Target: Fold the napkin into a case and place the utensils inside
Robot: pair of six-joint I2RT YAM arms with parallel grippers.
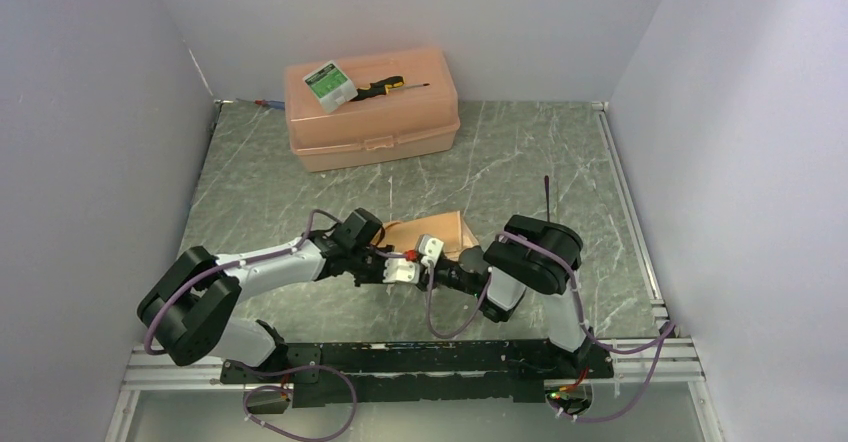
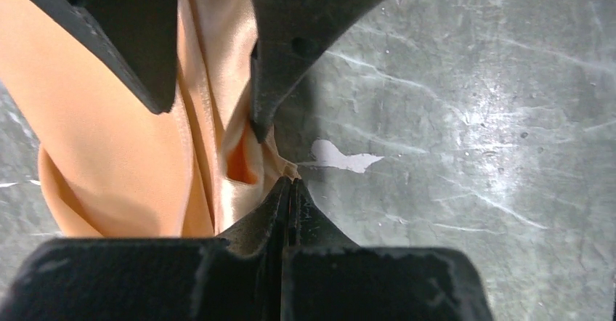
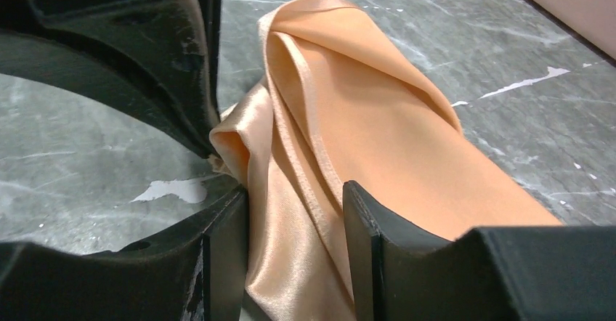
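Note:
The peach napkin (image 1: 425, 230) lies folded in long layers on the marble table, partly hidden under both wrists, which meet over its front edge. My left gripper is shut on the rolled edge of the napkin, seen at the bottom of the left wrist view. My right gripper straddles that folded edge, part open, with cloth between its fingertips. The black fingers of the left gripper also show at the upper left of the right wrist view, against the cloth. No utensils can be made out clearly.
A pink toolbox (image 1: 372, 132) with a screwdriver (image 1: 385, 90) and a small labelled box (image 1: 330, 84) on top stands at the back. A thin dark stick lies on the table at the back right, behind my right arm. Walls enclose three sides.

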